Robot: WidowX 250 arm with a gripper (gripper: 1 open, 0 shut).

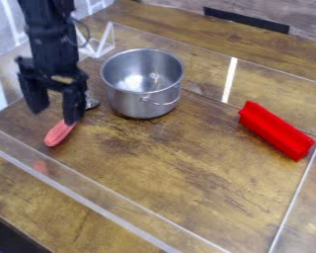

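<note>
My dark gripper (50,103), blurred, hangs at the left over a pink-handled utensil (58,134) lying on the wooden table (188,198); the gripper is open, and its lower parts overlap the utensil's metal end in the view. To its right stands a steel pot (141,84) with a wire handle at the front.
A red block (276,130) lies at the right of the table. The middle and front of the table are clear. Clear edging runs along the left.
</note>
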